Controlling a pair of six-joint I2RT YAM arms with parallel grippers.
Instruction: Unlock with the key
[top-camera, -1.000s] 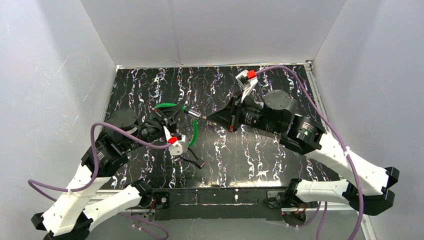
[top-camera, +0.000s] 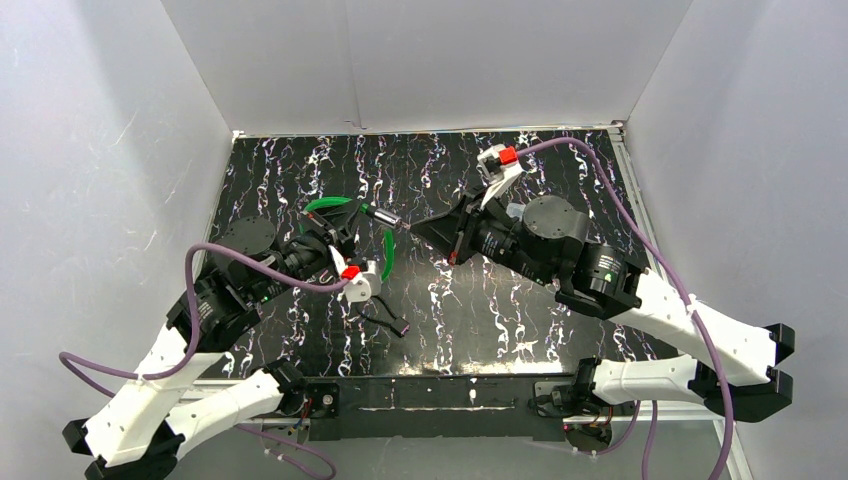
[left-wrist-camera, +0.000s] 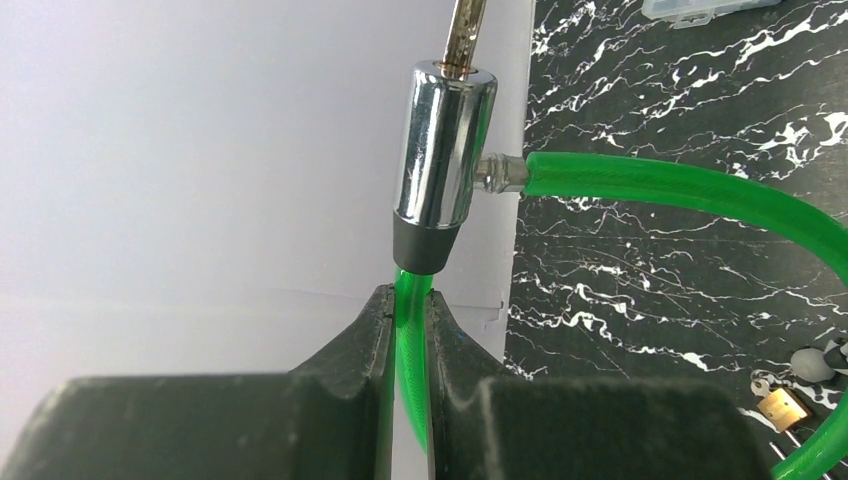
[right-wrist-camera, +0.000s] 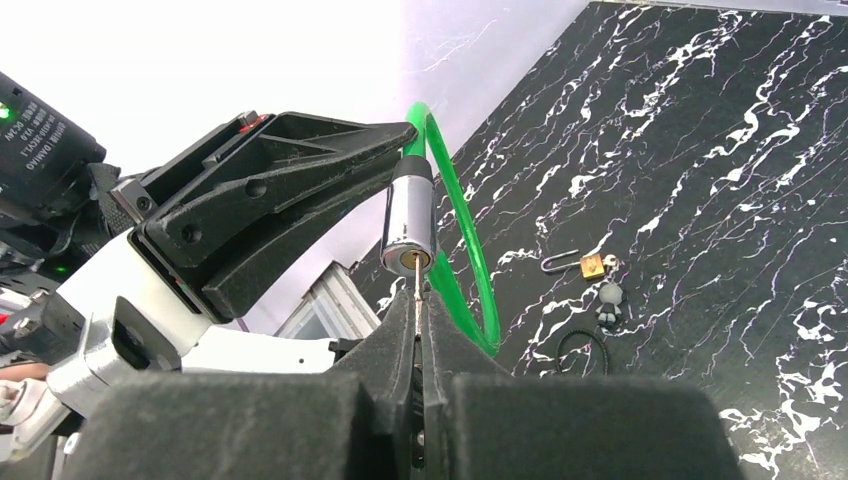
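A silver lock cylinder (left-wrist-camera: 443, 150) with a black end sleeve (left-wrist-camera: 423, 247) and a green cable (left-wrist-camera: 640, 185) looping from its side hangs in the air. My left gripper is shut on the green cable just behind the sleeve. Opposite it, my right gripper is shut on a thin metal key (right-wrist-camera: 418, 283). In the left wrist view the key's shaft (left-wrist-camera: 464, 35) meets the hole in the cylinder's end face; how deep it sits I cannot tell. From above, the cylinder (top-camera: 385, 216) spans the small gap between both grippers.
On the black marbled table (right-wrist-camera: 700, 200) lie a small brass padlock (right-wrist-camera: 592, 266), a grey round-ended item (right-wrist-camera: 610, 295) and a black loop (right-wrist-camera: 582, 338). A clear box (left-wrist-camera: 700, 8) shows at the edge of the left wrist view. Grey walls enclose the table.
The lock and both gripper tips have shifted slightly toward the back of the table. My right wrist has moved a little and tilted. Lock and key stay lined up between the grippers.
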